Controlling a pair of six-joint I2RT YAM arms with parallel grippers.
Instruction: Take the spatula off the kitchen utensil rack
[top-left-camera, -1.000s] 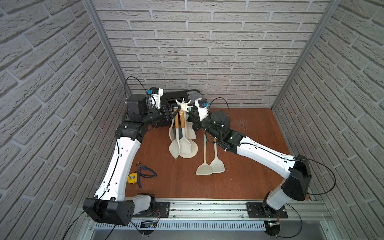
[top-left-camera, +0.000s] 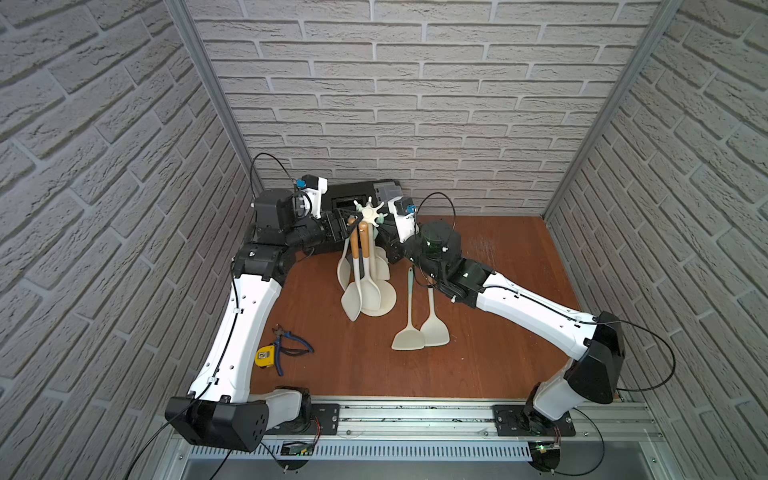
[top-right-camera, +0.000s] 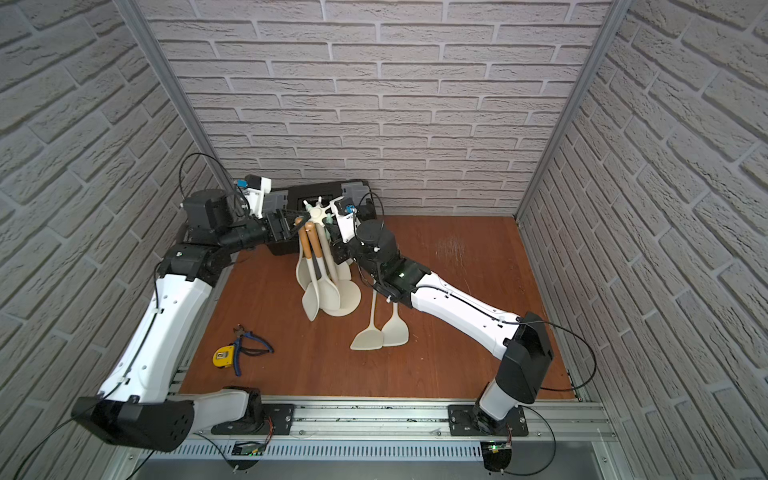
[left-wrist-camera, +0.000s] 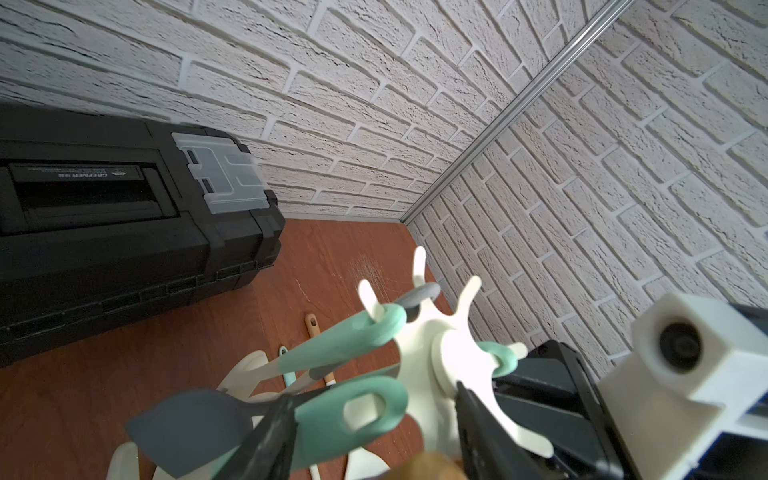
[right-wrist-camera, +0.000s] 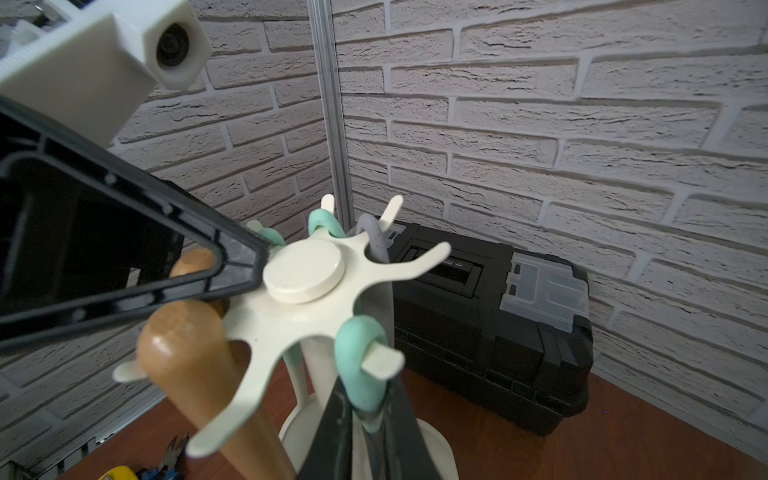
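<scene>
A white star-shaped rack (right-wrist-camera: 320, 296) carries several hanging utensils with mint or wooden handles. My left gripper stands at its left side, fingers apart, with a wooden handle top (left-wrist-camera: 428, 465) low between them. In the right wrist view, a finger of the left gripper reaches to the rack's hub. My right gripper straddles the neck of a mint-handled utensil (right-wrist-camera: 360, 360), whose loop is on a rack prong. Whether the fingers press on it is unclear, and its blade is partly hidden. Pale utensil heads (top-left-camera: 372, 296) hang below.
Two spatulas (top-left-camera: 409, 332) lie on the wooden table in front of the rack. Behind stands a black toolbox (right-wrist-camera: 480, 320). Blue pliers (top-left-camera: 281, 348) and a yellow tape measure (top-left-camera: 265, 357) lie front left. The table's right side is clear.
The rack and its hanging utensils have shifted slightly to the right and swayed. My right arm has moved slightly; the left arm looks unchanged.
</scene>
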